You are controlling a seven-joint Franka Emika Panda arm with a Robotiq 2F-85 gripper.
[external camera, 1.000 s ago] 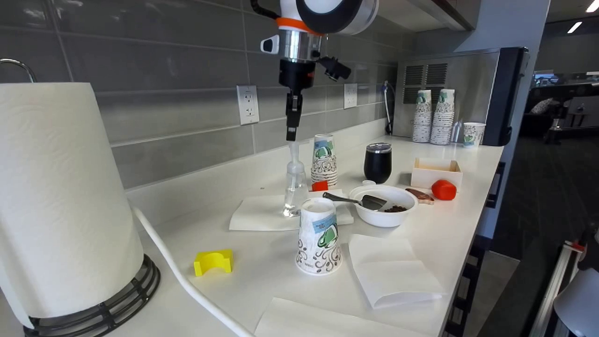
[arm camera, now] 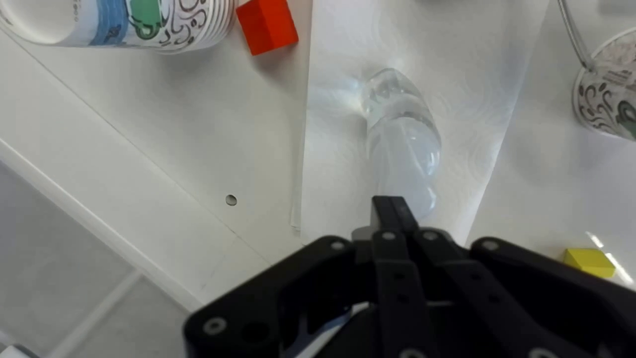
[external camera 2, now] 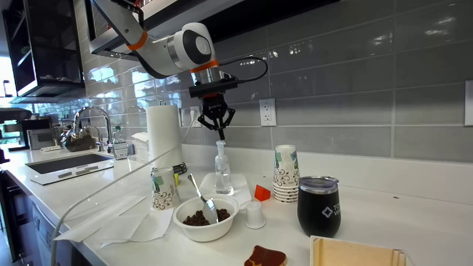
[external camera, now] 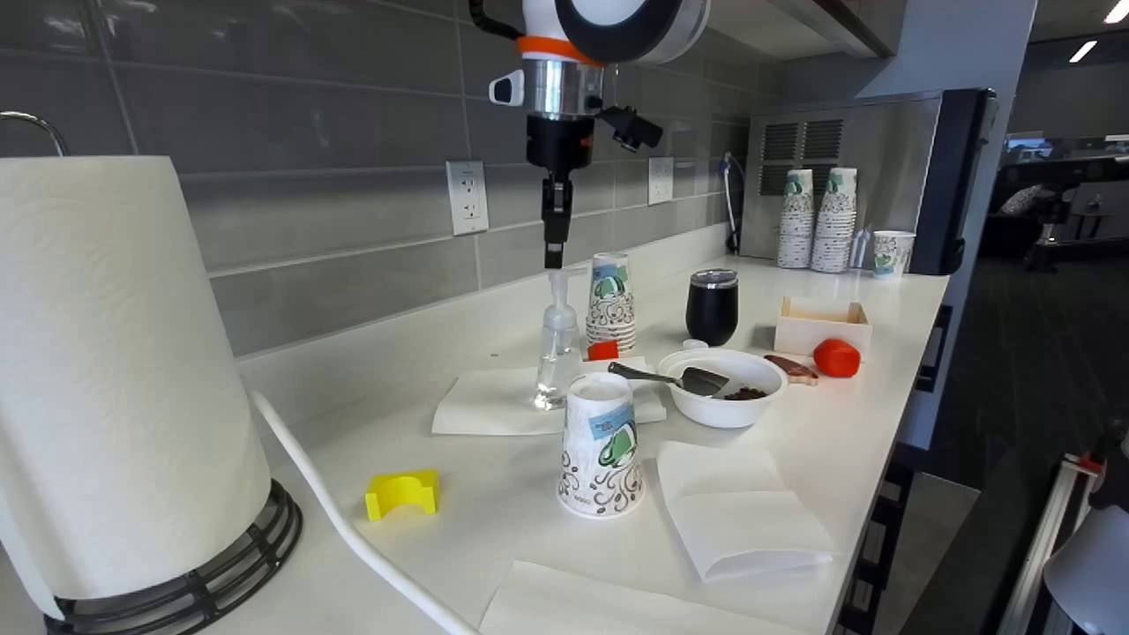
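A clear pump bottle [external camera: 558,354] stands upright on a white paper towel [external camera: 482,402] near the wall. Its pump head [external camera 2: 220,143] is directly beneath my gripper [external camera: 555,263], which points straight down. The fingertips look to be on or just above the pump's top; contact is hard to confirm. In the wrist view the gripper is shut, its fingers pressed together with nothing showing between them. They cover the pump head there, while the clear body of the bottle [arm camera: 405,143] extends beyond them.
Stacked paper cups [external camera 2: 286,173] and a red block [external camera 2: 262,193] are close by the bottle. An upturned cup stack [external camera: 601,450], a white bowl [external camera: 730,407] with a spoon and a black tumbler [external camera: 712,307] surround it. A yellow block [external camera: 402,492] lies on open counter.
Over the last second my gripper has shifted very slightly right and down in exterior view 1. The bottle's top leans a touch the same way; everything else is still.
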